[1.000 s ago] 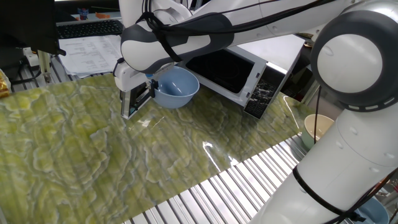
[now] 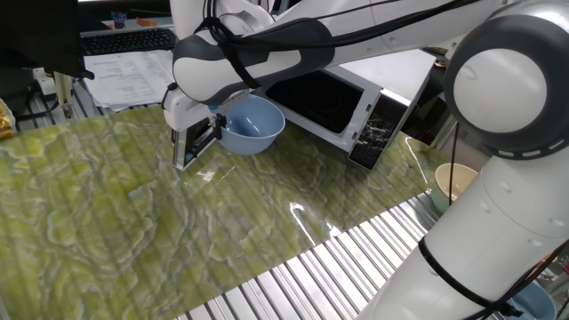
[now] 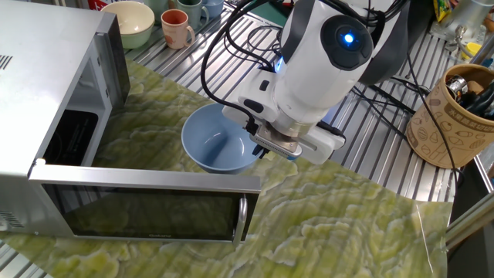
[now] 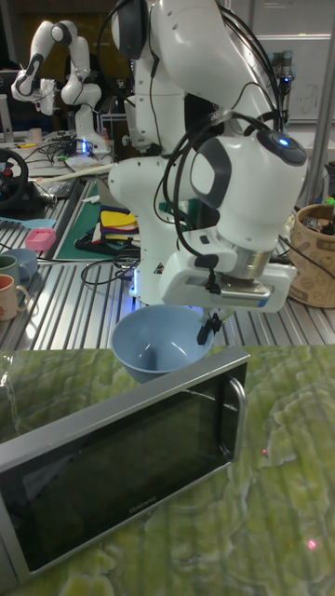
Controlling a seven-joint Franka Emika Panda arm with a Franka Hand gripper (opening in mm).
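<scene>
A light blue bowl (image 2: 252,124) stands upright on the green marbled mat (image 2: 107,213), beside the microwave (image 3: 46,77) with its door (image 3: 147,208) swung open. In exterior view 3 that door hides the bowl's (image 4: 164,343) lower front. My gripper (image 4: 210,326) points down at the bowl's rim, on the side away from the microwave body. Its dark fingertips overlap the rim in exterior view 3; whether they pinch it or only stand beside it cannot be made out. From exterior view 2 the hand covers most of the fingers.
Near the microwave's far side stand a cream bowl (image 3: 130,23) and an orange mug (image 3: 177,29). A brown patterned holder (image 3: 451,116) full of utensils stands at the right. The open door forms a low wall in front of the bowl. Much of the mat is bare.
</scene>
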